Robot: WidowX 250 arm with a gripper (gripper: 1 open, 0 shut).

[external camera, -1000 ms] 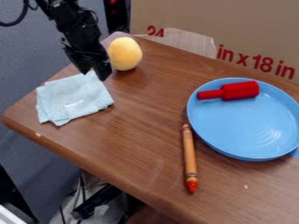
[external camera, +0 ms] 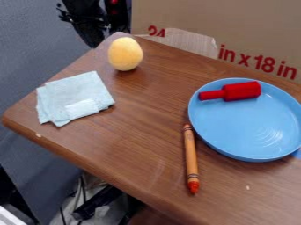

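The black gripper (external camera: 91,28) is at the top left, raised above and behind the table's left edge; its fingers are small and dark, so their state is unclear. A yellow egg-shaped object (external camera: 126,54) stands on the back-left of the wooden table (external camera: 135,132). A folded pale blue cloth (external camera: 73,98) lies at the left. A red bottle-like object (external camera: 234,90) lies in a blue plate (external camera: 245,127) at the right. An orange crayon (external camera: 191,160) lies to the plate's left.
A cardboard box (external camera: 230,31) stands along the back. The middle of the table, between cloth and plate, is clear. Dark grey floor shows left of the table.
The arm has risen up and back, away from the cloth and the yellow object. The objects on the table look unchanged.
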